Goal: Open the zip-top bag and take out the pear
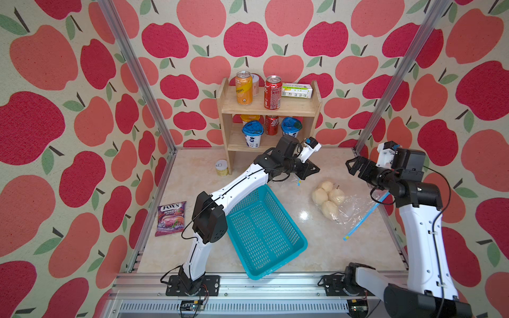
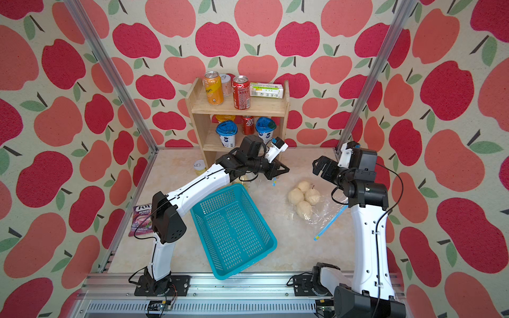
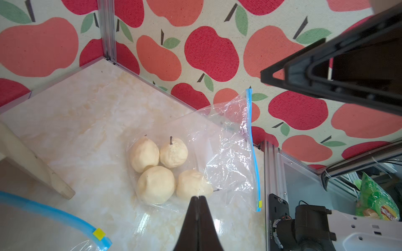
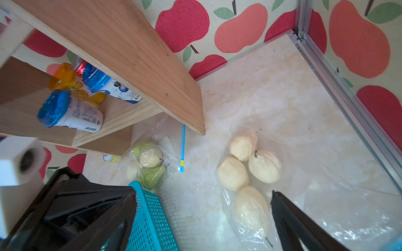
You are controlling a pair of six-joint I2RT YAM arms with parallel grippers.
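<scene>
A clear zip top bag (image 1: 347, 212) with several pale round fruits (image 3: 155, 185) lies on the right of the table, its blue zip strip (image 1: 365, 216) toward the right side. My left gripper (image 1: 308, 169) is shut, nothing seen between its fingers, above and left of this bag. My right gripper (image 1: 359, 165) hangs open above the bag's upper right, holding nothing. A second bag (image 4: 148, 165) with green and pale fruits lies behind the basket, mostly hidden by the left arm in the top views.
A teal basket (image 1: 265, 228) fills the centre front. A wooden shelf (image 1: 270, 108) with cans and cups stands at the back, a small can (image 1: 221, 167) by its left leg. A purple snack packet (image 1: 170, 217) lies far left.
</scene>
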